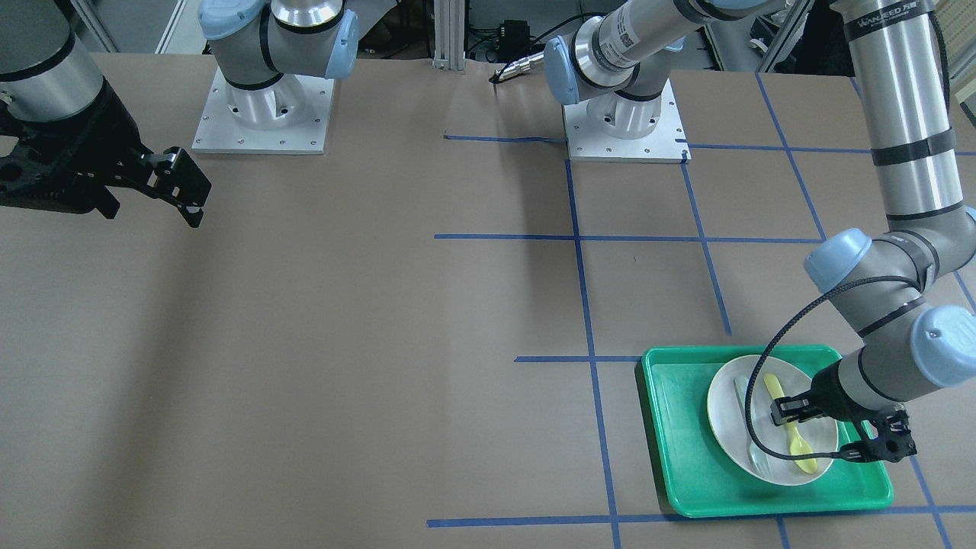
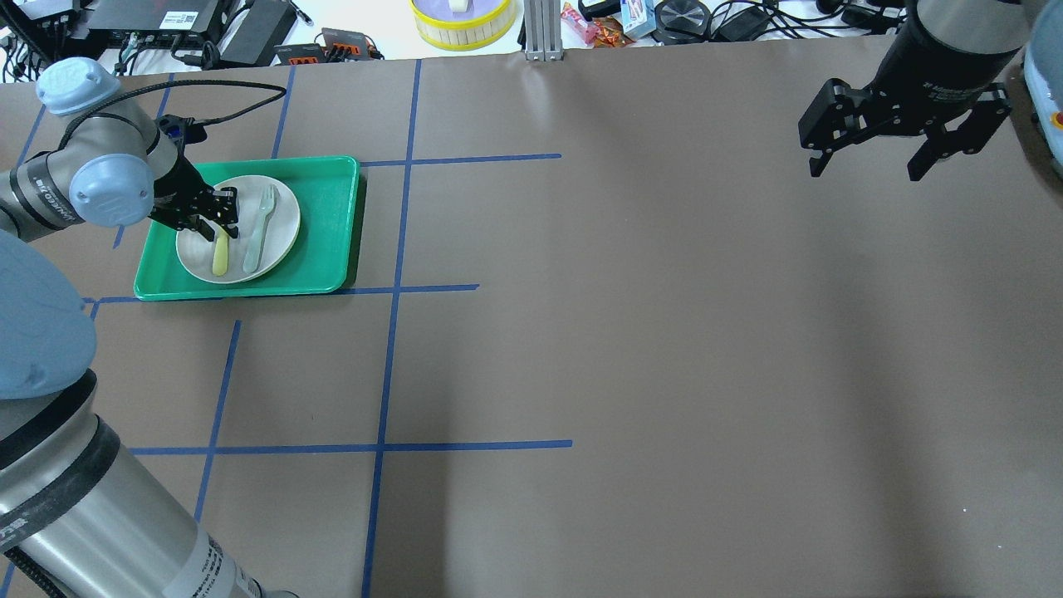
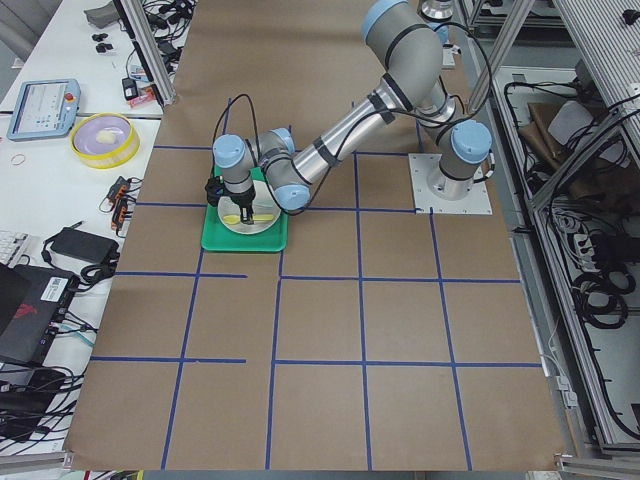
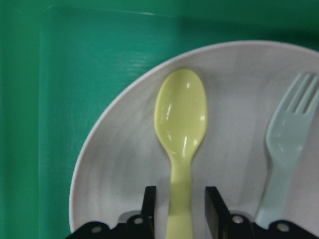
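Observation:
A white plate [image 4: 114,164] lies in a green tray [image 2: 329,224]. On it are a yellow spoon [image 4: 180,124] and a pale mint fork [image 4: 289,144], side by side. My gripper is over the plate, open, its two fingers either side of the spoon's handle with space to each. In the front view the gripper and cable partly cover both utensils; the top view shows the fork [image 2: 259,229] beside the spoon [image 2: 220,254].
Another arm's gripper [image 2: 897,129] hangs at the opposite side. Both arms' bases [image 1: 265,133] stand along the table's edge. The middle of the taped table [image 2: 648,319] is clear.

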